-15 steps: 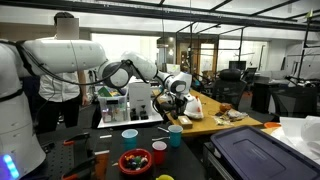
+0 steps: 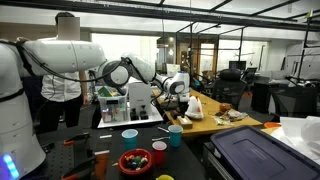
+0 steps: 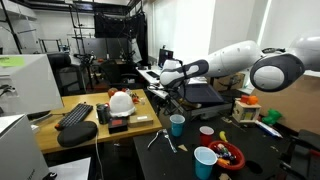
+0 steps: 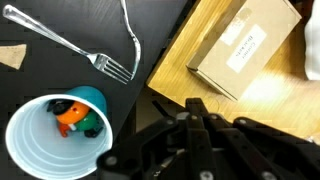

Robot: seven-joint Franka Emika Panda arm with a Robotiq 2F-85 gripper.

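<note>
My gripper is shut, with nothing visible between its fingers. In the wrist view it hangs over the edge where the black surface meets the wooden table. Left of it stands a blue cup (image 4: 61, 140) with small orange, black and green things inside. A metal fork (image 4: 88, 52) lies on the black surface, and a second thin utensil (image 4: 132, 38) lies beside it. Across the wooden table, a cardboard box (image 4: 243, 47) with a white label sits ahead and to the right of the fingers. The same cup (image 3: 177, 125) stands below the gripper (image 3: 163, 99) in exterior view 2.
A red bowl (image 2: 133, 162) of small items, a second blue cup (image 2: 130, 139) and a red cup (image 2: 159, 153) stand on the black surface. The wooden table (image 3: 75, 102) holds several boxes and dark items. A large dark bin lid (image 2: 262, 157) lies to the right.
The arm's wrist end has shifted slightly near the table edge. The cups, bowl and boxes look unmoved.
</note>
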